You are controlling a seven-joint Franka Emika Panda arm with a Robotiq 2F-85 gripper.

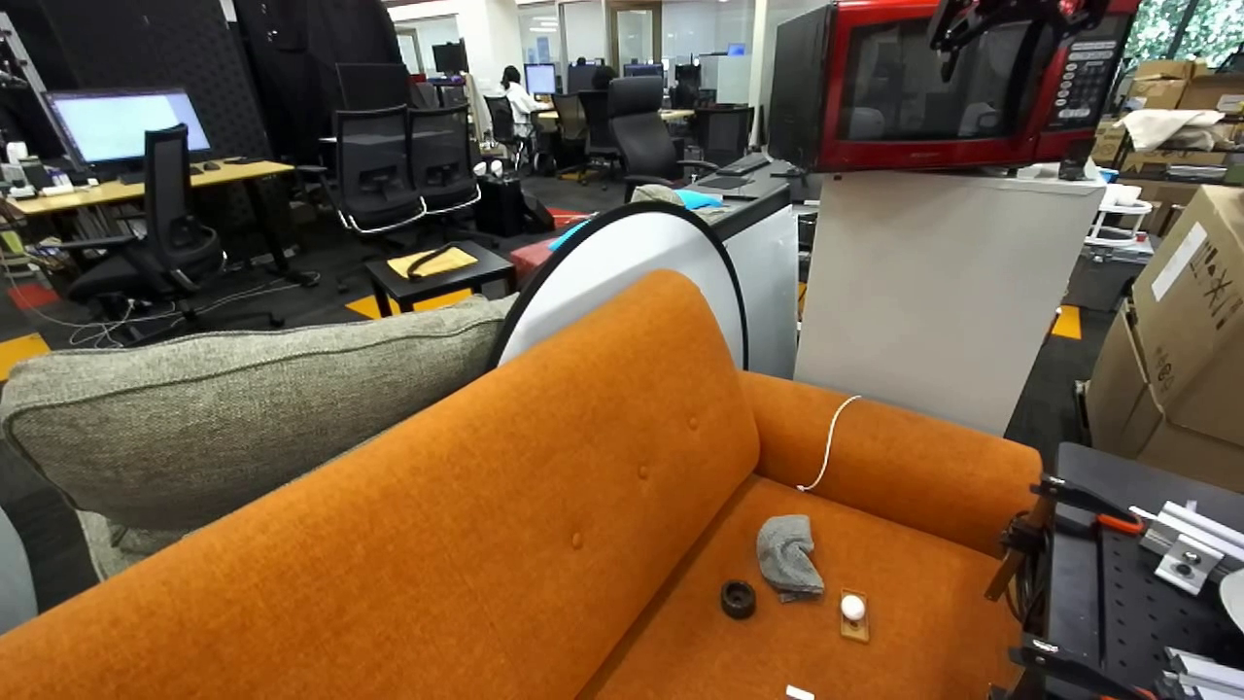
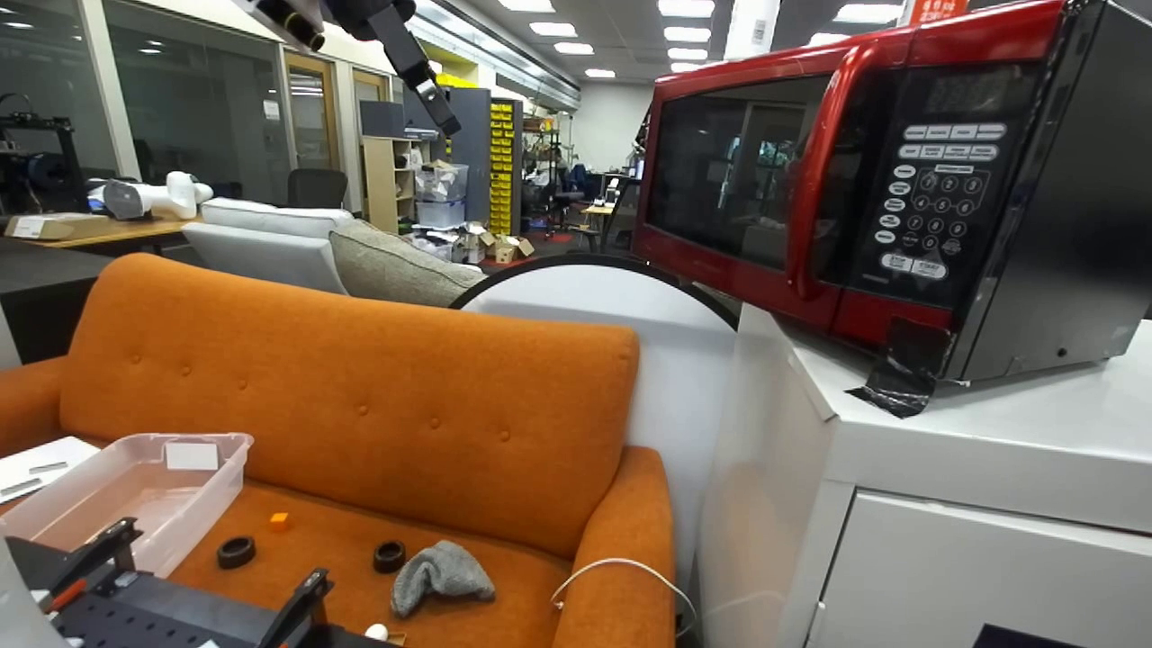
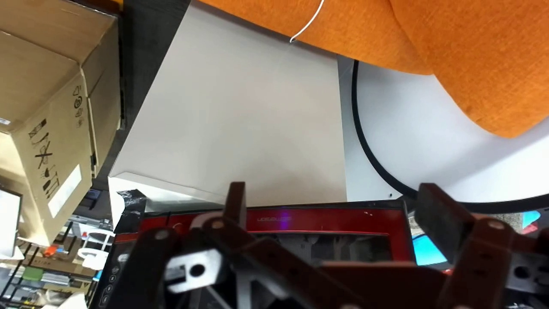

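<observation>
My gripper is open, its two black fingers wide apart with nothing held between them. Beyond it in the wrist view lies the front of the red microwave, partly covered by the gripper body. The same microwave appears shut in exterior view 2, with a red vertical handle and a keypad on the right. Only the lower part of the gripper shows there, high at the upper left and apart from the microwave in that picture. In exterior view 1 it overlaps the microwave door; contact cannot be judged.
The microwave stands on a white cabinet. Below is an orange sofa with a grey cloth, a dark ring and a clear bin. A round white panel leans behind the sofa. Cardboard boxes stand at right.
</observation>
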